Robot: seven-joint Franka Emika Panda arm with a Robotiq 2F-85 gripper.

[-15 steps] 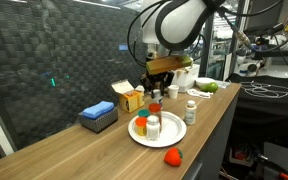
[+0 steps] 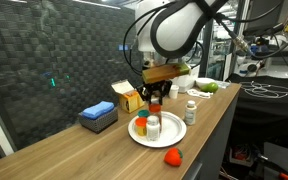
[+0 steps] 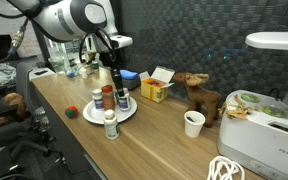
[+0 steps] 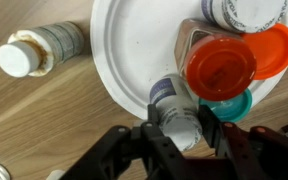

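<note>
In the wrist view my gripper is shut on a small bottle with a pale grey cap (image 4: pixel 181 130), one dark finger on each side of it. The bottle is at the edge of the white plate (image 4: pixel 134 45); whether its base touches the plate cannot be told. Close beside it stands a red-capped jar (image 4: pixel 221 67). A teal lid (image 4: pixel 230 106), an orange lid (image 4: pixel 271 50) and another pale-capped bottle (image 4: pixel 246 12) crowd the same side. In exterior view 1 the gripper (image 2: pixel 155 96) is low over the plate's far part, its fingers partly hidden.
A white-capped bottle (image 3: pixel 110 124) stands off the plate. A toy strawberry (image 2: pixel 173 157) lies near the table's front edge. Behind are a blue-topped dark box (image 2: pixel 98 115), a yellow box (image 2: pixel 129 97) and, on the right in exterior view 2, a small white paper cup (image 3: pixel 194 123). Bare wood is open on the left in exterior view 1.
Over the last second, my gripper has come lower and a little to the left in exterior view 1, closer to the plate. The plate, its jars and the strawberry look unmoved.
</note>
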